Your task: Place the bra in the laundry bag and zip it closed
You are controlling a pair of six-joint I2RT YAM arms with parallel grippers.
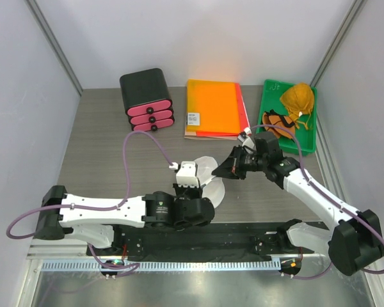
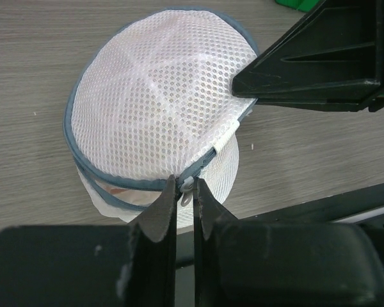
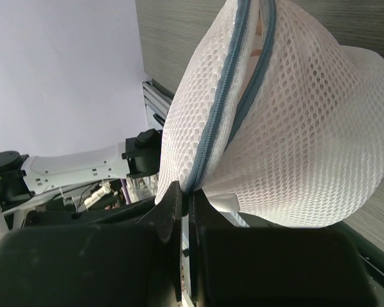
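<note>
The white mesh laundry bag (image 1: pixel 214 191) is held between both grippers near the table's front edge. In the left wrist view its grey-blue zipper (image 2: pixel 118 177) gapes on the left side. A pale peach patch (image 2: pixel 129 194) shows inside the gap; the bra cannot be clearly made out. My left gripper is shut on the zipper pull (image 2: pixel 187 196), close to a white end tab (image 2: pixel 226 137). My right gripper is shut on the bag's edge, where the two zipper tapes (image 3: pixel 217 114) meet. Beyond that grip, the tapes spread apart.
A black drawer box with pink drawers (image 1: pixel 146 99) stands at the back left. Orange and red folders (image 1: pixel 212 105) lie at the back middle. At the back right is a green basket (image 1: pixel 267 102) with orange items. The table's left side is otherwise clear.
</note>
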